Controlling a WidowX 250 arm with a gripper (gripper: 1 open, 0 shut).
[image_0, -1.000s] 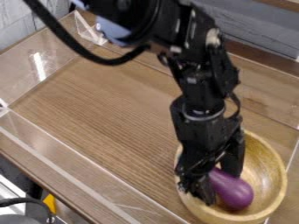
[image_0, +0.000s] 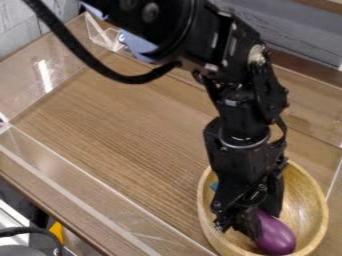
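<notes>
My black gripper (image_0: 249, 216) reaches down into a wooden bowl (image_0: 313, 218) at the lower right of the camera view, at a purple eggplant (image_0: 274, 237) lying in the bowl. Its fingertips are beside or over the eggplant, partly hidden by the gripper's body, so I cannot tell whether it grips it. A small teal patch shows in the bowl behind the gripper, too hidden to identify.
The wooden table (image_0: 120, 130) is clear to the left, bordered by transparent edging. A blue part of the arm shows at the back left. Cables and a yellow object lie off the lower left edge.
The gripper has moved slightly right and its fingers have drawn closer together around the eggplant's upper end. The eggplant has shifted a little within the bowl.
</notes>
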